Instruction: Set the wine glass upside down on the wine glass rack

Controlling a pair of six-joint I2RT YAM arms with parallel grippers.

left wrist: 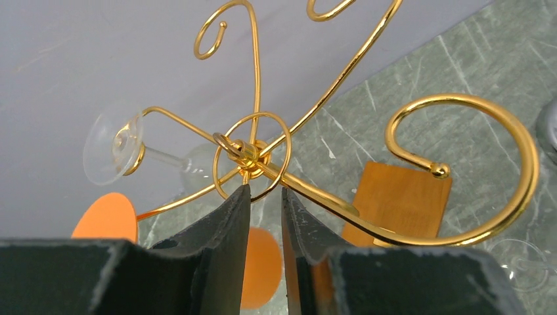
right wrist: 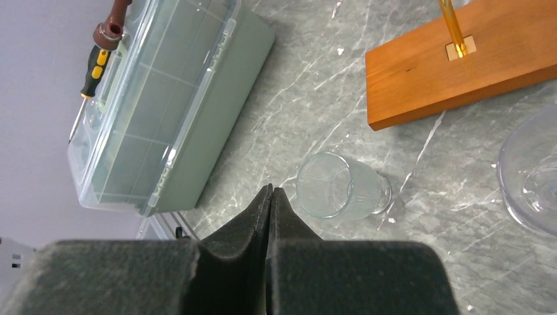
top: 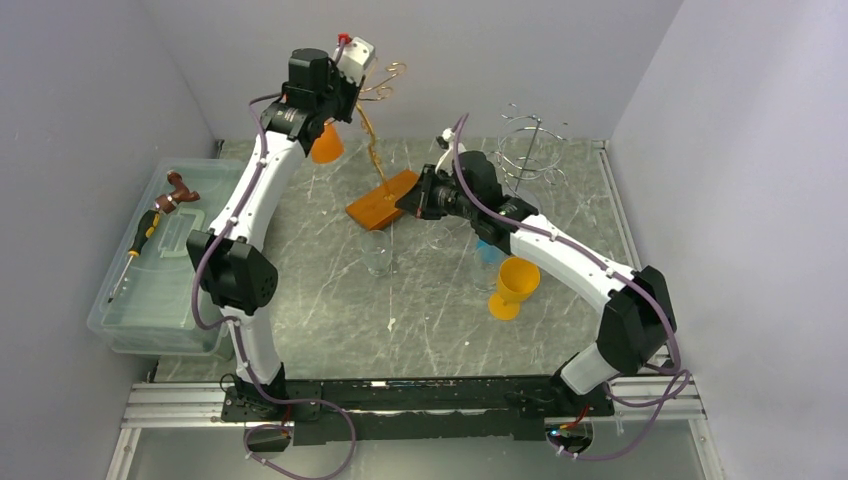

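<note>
The gold wine glass rack (top: 371, 140) has a wooden base (top: 383, 203) on the table and curled arms above. My left gripper is shut on the small ring (left wrist: 289, 154) at the rack's top. Two glasses are on the rack's arms: a clear wine glass (left wrist: 108, 144) and an orange one (top: 326, 146), hanging bowl down. My right gripper is shut with nothing between its fingers, just right of the wooden base in the top view. On the table in front of the base stands a clear glass (right wrist: 345, 187).
A yellow goblet (top: 515, 285) and a blue glass (top: 490, 252) stand at the right, beneath my right arm. A silver rack (top: 530, 150) is at the back right. The lidded bin (top: 165, 330) fills the left side. Front-middle table is clear.
</note>
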